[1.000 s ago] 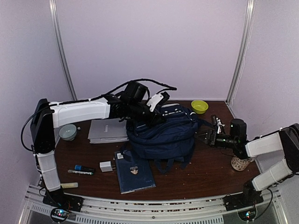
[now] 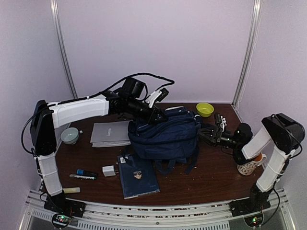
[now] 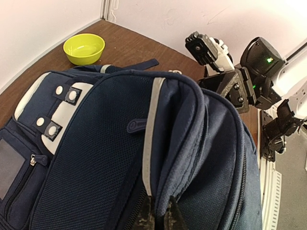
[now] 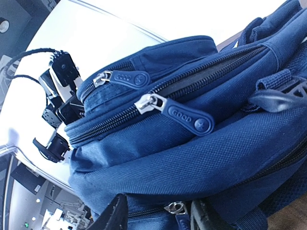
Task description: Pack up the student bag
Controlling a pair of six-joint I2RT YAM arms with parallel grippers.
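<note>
The navy-blue backpack lies in the middle of the table. At its upper left, my left gripper is shut on a pinched fold of the fabric, where the piping and the grey strip run together. My right gripper is at the bag's right side, its fingers parted. A metal zipper pull lies between those fingers, near the right one, and is not clamped. Higher on the bag are two more zippers with rubber "GOOD" tags. A dark-blue book and grey folders lie on the table.
A yellow-green bowl stands behind the bag and a pale bowl at far left. Markers and a white charger lie front left. A patterned mug stands under the right arm.
Over the last second my left gripper has shifted a little left and back, and the bag has moved slightly with it. My right gripper has come closer to the bag's right side.
</note>
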